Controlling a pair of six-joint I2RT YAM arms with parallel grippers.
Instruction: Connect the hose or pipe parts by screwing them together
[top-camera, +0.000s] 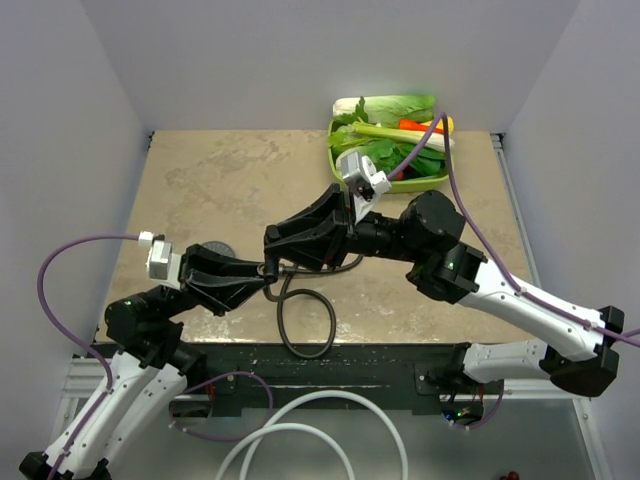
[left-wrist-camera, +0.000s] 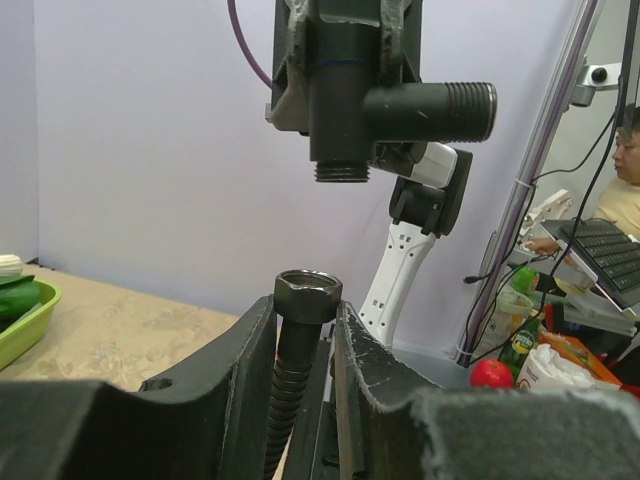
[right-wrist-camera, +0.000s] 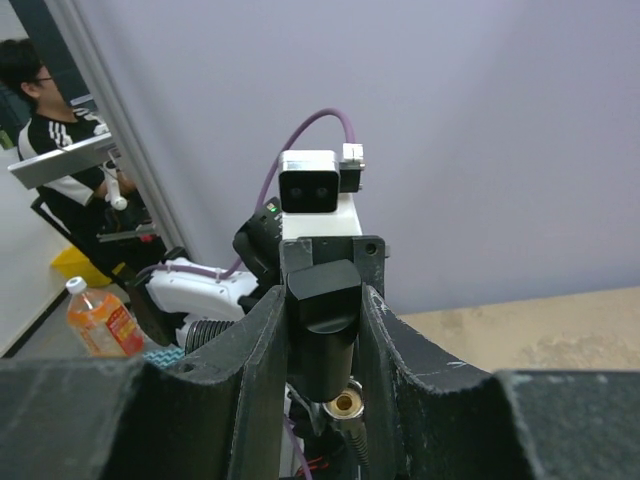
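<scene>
In the left wrist view my left gripper is shut on the hose's metal nut (left-wrist-camera: 307, 290), which stands upright with the ribbed hose (left-wrist-camera: 291, 390) below. Directly above it, apart, hangs a black T-fitting (left-wrist-camera: 340, 120) with a threaded lower end, held by my right gripper. In the right wrist view my right gripper is shut on that fitting, with the brass-lined hose end (right-wrist-camera: 345, 406) visible below. In the top view both grippers meet near the table's middle, and the black hose (top-camera: 330, 320) lies looped on the table (top-camera: 210, 180).
A green basket of vegetables (top-camera: 440, 180) stands at the back right of the table. A round grey disc (top-camera: 218, 246) lies behind the left arm. White hose coils (top-camera: 380, 415) lie off the front edge. The table's back left is otherwise clear.
</scene>
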